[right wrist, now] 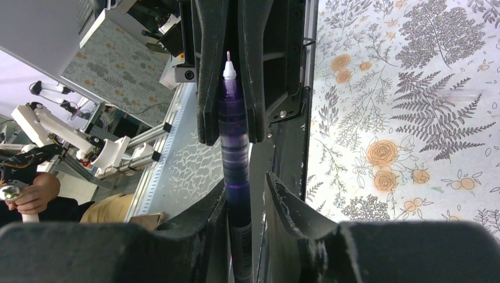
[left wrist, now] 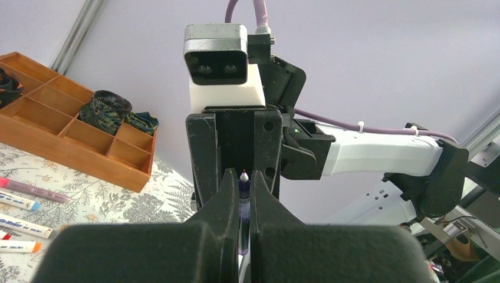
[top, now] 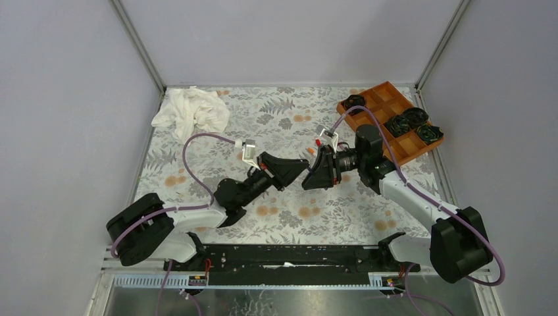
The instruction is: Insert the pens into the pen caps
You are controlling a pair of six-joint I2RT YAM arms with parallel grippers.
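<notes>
My two grippers meet at the middle of the table, left gripper point(top: 299, 170) and right gripper point(top: 314, 176), close together and both shut on a purple pen point(right wrist: 234, 171). In the right wrist view it stands upright, white tip up, between the left fingers, its lower body between my right fingers. In the left wrist view the tip point(left wrist: 243, 177) shows at the fingertips. Other pens and markers lie on the flowered table to the right side.
A wooden compartment box point(top: 381, 99) with dark cloth bundles stands at the back right; a white cloth point(top: 187, 112) lies at the back left. The table's front and middle-left are clear point(top: 171, 191).
</notes>
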